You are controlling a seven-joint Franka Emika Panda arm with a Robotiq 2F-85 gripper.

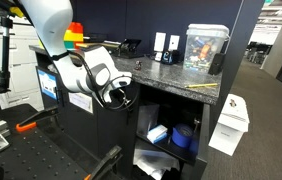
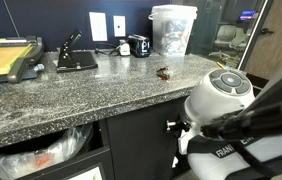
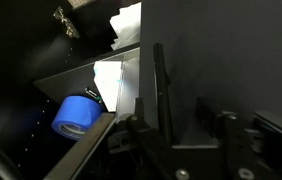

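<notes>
My gripper (image 1: 124,98) is at the front of the black cabinet below the counter. In the wrist view, a dark bar-like handle (image 3: 161,85) runs up a black panel (image 3: 226,60). The handle's lower end lies in the gap between my fingers, which stand apart, so the gripper looks open. Contact with the handle cannot be made out in the dark picture. In exterior view 2 the white arm (image 2: 219,100) hides most of the gripper.
Beside the panel is an open compartment with a blue tape roll (image 3: 76,115) and white paper (image 3: 127,24). The countertop (image 1: 166,75) overhangs the cabinet and bears a clear tub (image 1: 203,48). A white box (image 1: 229,125) stands on the floor to the right.
</notes>
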